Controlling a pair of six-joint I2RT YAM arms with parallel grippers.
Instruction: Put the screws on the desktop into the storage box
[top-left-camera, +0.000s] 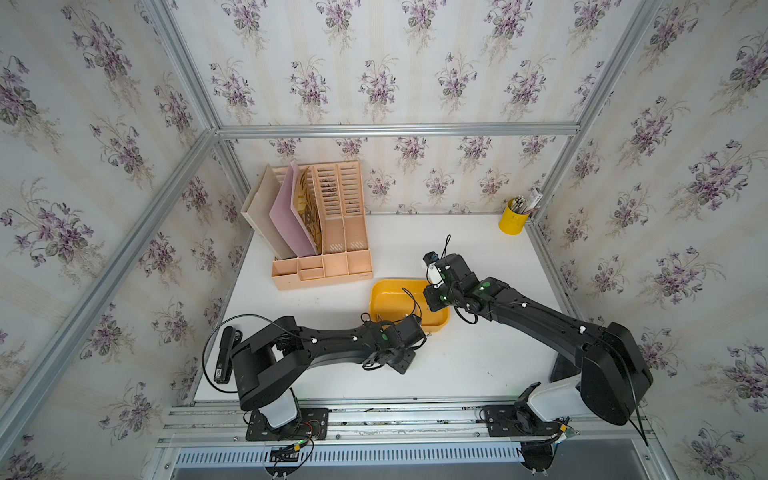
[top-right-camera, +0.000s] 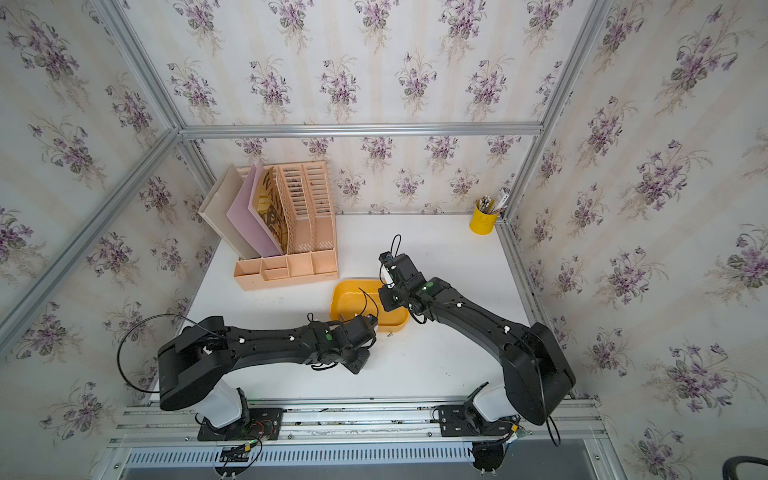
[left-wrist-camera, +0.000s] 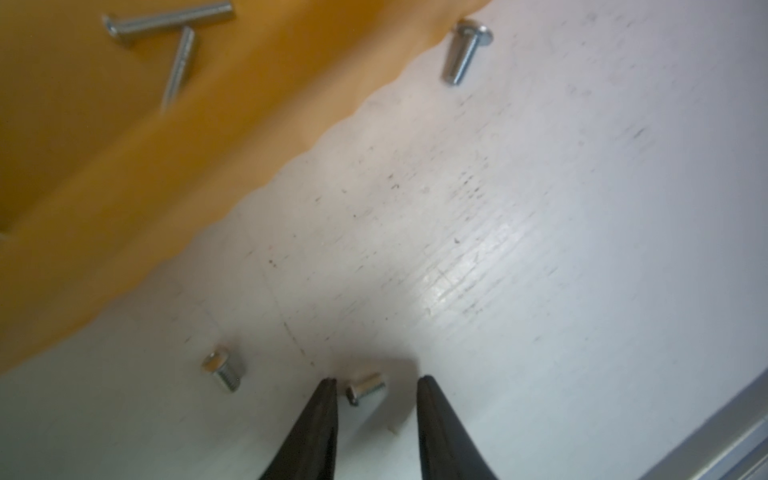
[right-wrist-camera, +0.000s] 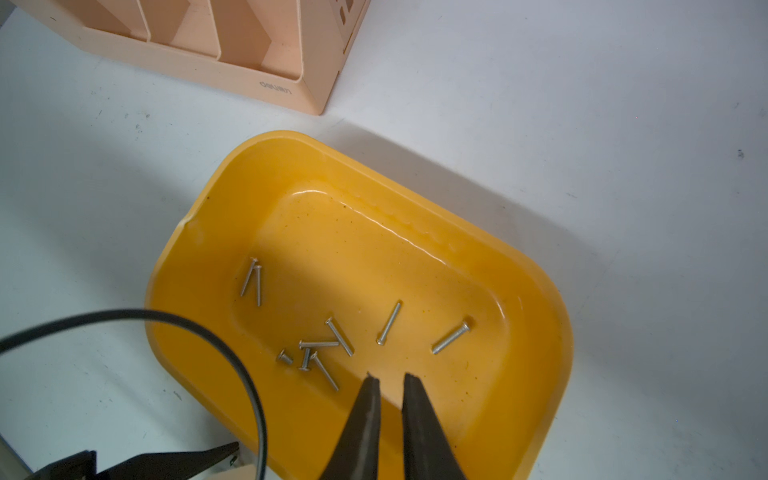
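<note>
My left gripper is open just above the desktop, its fingertips either side of a short silver screw (left-wrist-camera: 365, 388). A second short screw (left-wrist-camera: 224, 369) lies to its left, and another (left-wrist-camera: 465, 51) farther up, beside the yellow storage box (left-wrist-camera: 264, 96). In the right wrist view the box (right-wrist-camera: 416, 208) holds several screws (right-wrist-camera: 448, 337). My right gripper is over the box, fingers slightly apart, with nothing visible between them.
A pink desk organiser (top-left-camera: 320, 264) with folders stands behind and left of the box. A yellow pen cup (top-left-camera: 512, 222) sits at the back right. The right side of the white desk is mostly clear.
</note>
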